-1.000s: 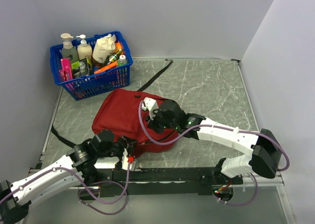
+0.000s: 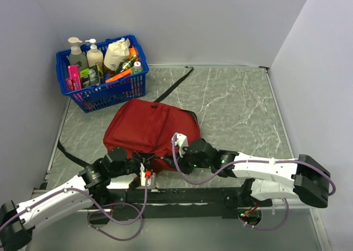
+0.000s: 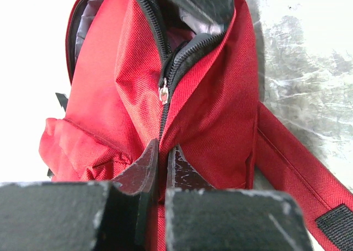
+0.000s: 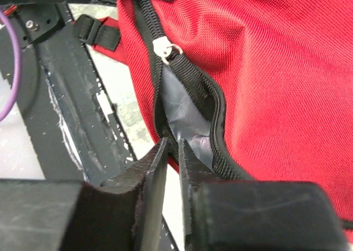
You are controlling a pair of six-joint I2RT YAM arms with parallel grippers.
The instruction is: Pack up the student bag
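The red bag (image 2: pixel 140 121) lies on the table, its near end between both arms. My left gripper is shut on a fold of red fabric at the end of the zipper, just below a metal zipper pull (image 3: pixel 164 93). The zipper above it is parted, showing grey lining. In the right wrist view, my right gripper stands open, with a narrow gap, its tips at the black zipper edge. Grey lining (image 4: pixel 185 116) shows in the mouth beyond them, and the zipper pull (image 4: pixel 164 48) lies further up.
A blue basket (image 2: pixel 110 99) packed with bottles, boxes and a paper-like bundle stands at the back left. Black straps (image 2: pixel 175 85) spread from the bag. The table's right side (image 2: pixel 242 107) is clear.
My right arm has come down from over the bag's middle to its near edge. The bag's near right flap has shifted; the left arm stays nearly still.
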